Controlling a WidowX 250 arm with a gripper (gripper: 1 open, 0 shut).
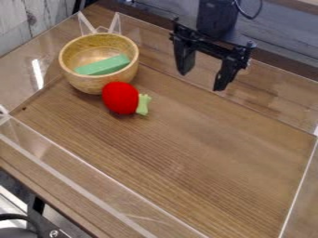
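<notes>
A dark robot arm with a gripper (pixel 205 59) hangs over the upper middle of the wooden table, its two finger assemblies spread to left and right; whether the fingers are open is hard to tell. A red round object (pixel 121 96) lies at left, with a small pale green piece (pixel 141 105) against its right side. A tan bowl (pixel 78 48) at the upper left holds a green elongated object (pixel 99 67). The gripper is apart from all of these, to their right.
The table (pixel 199 163) is bare across the middle, right and front. A pale wall edge runs along the upper left, and dark cabling shows at the lower left corner.
</notes>
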